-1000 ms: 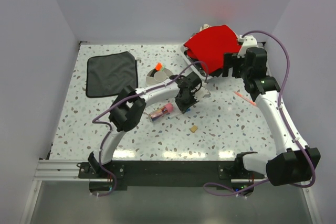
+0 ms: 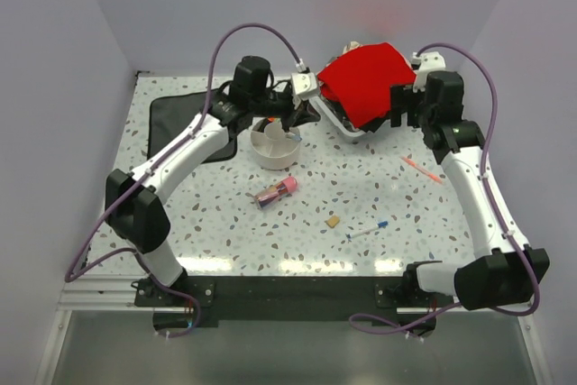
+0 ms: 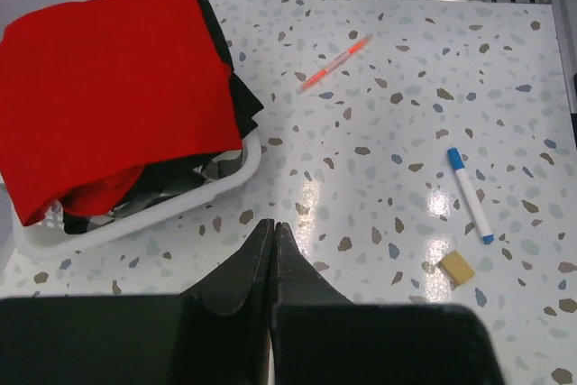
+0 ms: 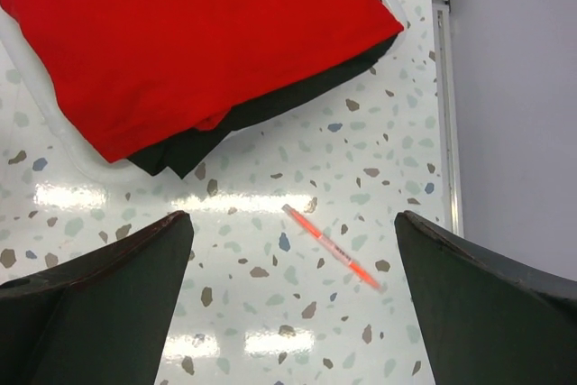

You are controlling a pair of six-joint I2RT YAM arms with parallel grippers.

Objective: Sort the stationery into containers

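My left gripper is shut above the white round container; a small blue piece shows just below its fingers in the top view. My right gripper stands open above the table near the bin. An orange pen lies on the table at the right, below the right gripper. A blue-capped marker lies near the front, with a tan block beside it. A pink pencil case lies front of the round container.
A white bin heaped with red cloth stands at the back right. A black mat lies at the back left, partly behind the left arm. The front middle of the table is mostly clear.
My left gripper has risen and moved back and left from beside the pencil case to over the round container; the light pen-like thing that was beside the case there is gone from that spot.
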